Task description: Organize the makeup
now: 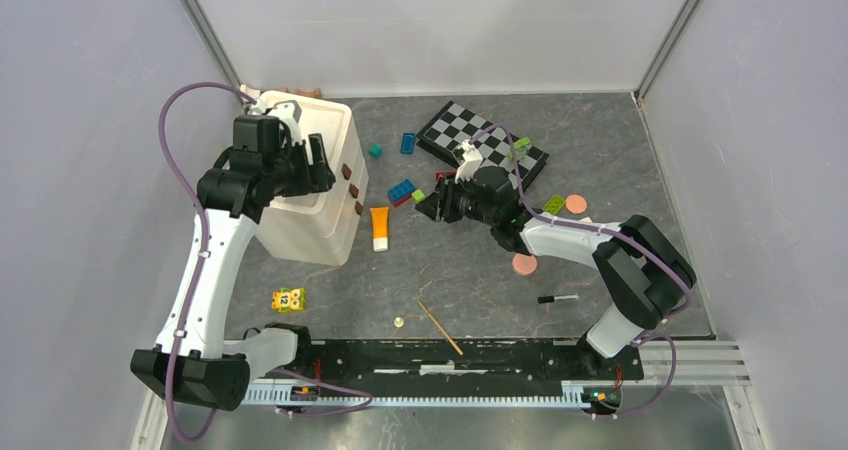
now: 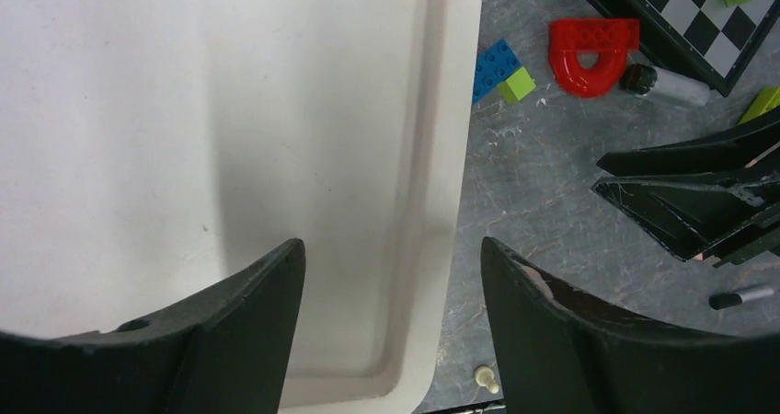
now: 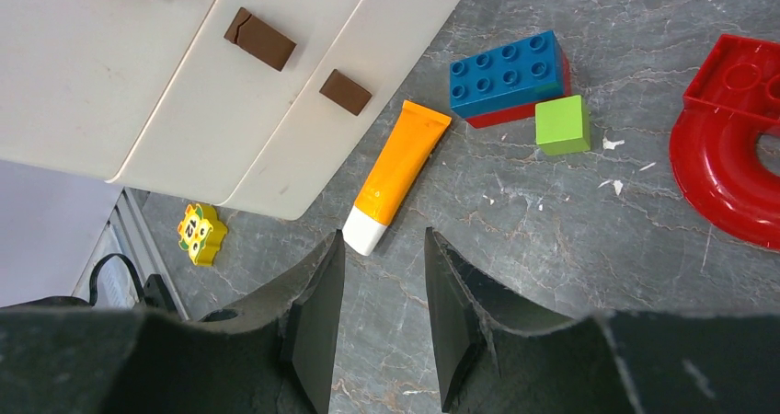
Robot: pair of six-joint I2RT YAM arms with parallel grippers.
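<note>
A white drawer box with brown handles stands at the left, its shallow top tray empty where it shows. Over that tray hangs my left gripper, fingers spread with nothing between them. An orange tube with a white cap lies beside the box's drawer side. My right gripper is above the table, its fingers apart and empty, with the tube just beyond the tips. Two pink round pieces are on the right. A dark-capped tube lies near the front right, a thin wooden stick at the front.
Toys are scattered about: blue-red bricks, a green cube, a red ring piece and a yellow toy. A chessboard lies at the back. The table's centre front is mostly clear.
</note>
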